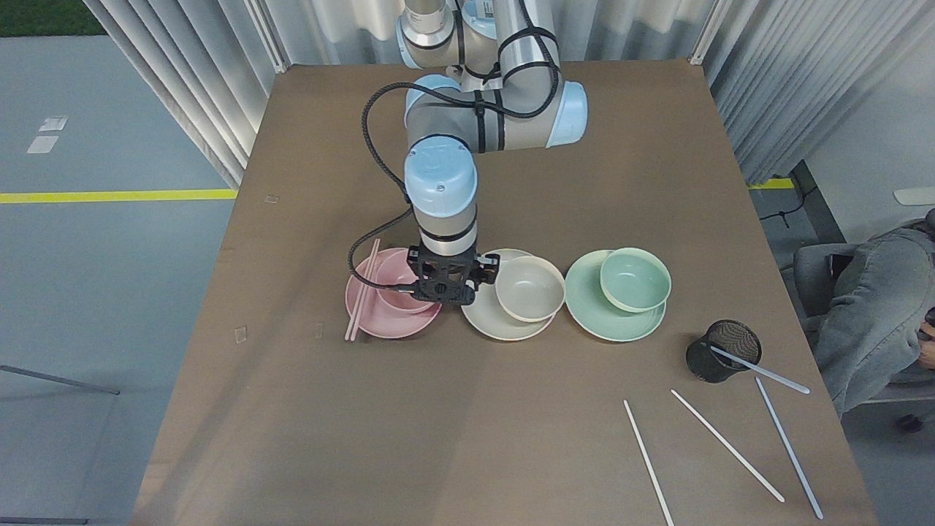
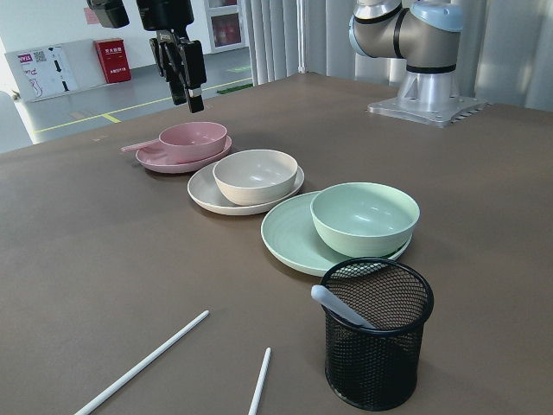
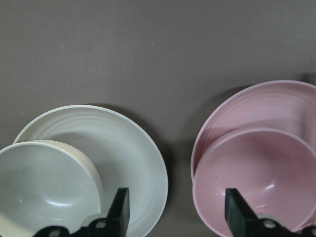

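Observation:
My gripper hangs above the pink bowl and pink plate, close to the cream bowl on its plate. Its fingers stand apart in the wrist view, with no object held between them. Pink chopsticks lie on the pink plate's left side. A mint bowl sits on a mint plate to the right.
A black mesh cup with a pale stick in it stands at the right. Several loose sticks lie at the front right. The front left of the table is clear.

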